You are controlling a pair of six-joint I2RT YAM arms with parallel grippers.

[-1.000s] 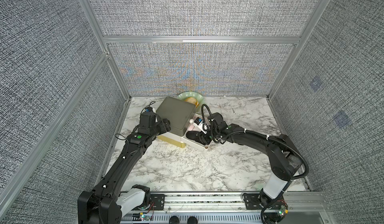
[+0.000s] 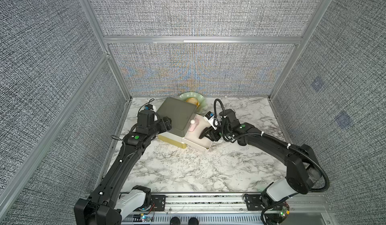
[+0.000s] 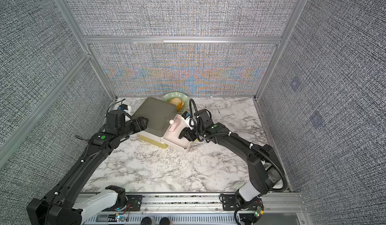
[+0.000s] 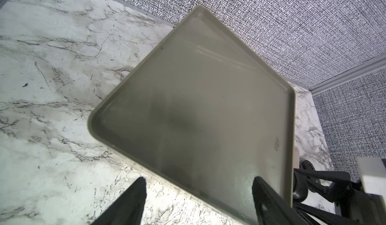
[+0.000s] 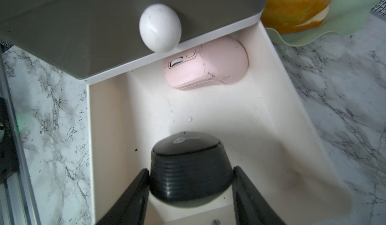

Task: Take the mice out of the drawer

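The white drawer (image 5: pixel 277 104) stands pulled out from a box with a grey-green top (image 2: pixel 177 111) and a white round knob (image 5: pixel 160 28). In the right wrist view, a black mouse (image 5: pixel 189 144) is pinched at both sides by my right gripper, over the drawer's front part. A pink mouse (image 5: pixel 217 62) lies at the drawer's back, against the box front. At the box's left side is my left gripper (image 2: pixel 167 123); in the left wrist view its fingers (image 4: pixel 130 200) are spread wide, with nothing held between them.
A green scalloped plate (image 2: pixel 203 104) with a bun-like item (image 5: pixel 297 7) stands behind the box. A yellowish lower part (image 2: pixel 172 141) shows beneath the box's front. Marble table (image 2: pixel 181 172) is clear in front, and to the right a black object and a small yellow one lie partly under my right arm.
My right gripper has moved to the right with the black mouse, from deeper in the drawer to its outer end. The pink mouse now shows more. My left arm has barely shifted.
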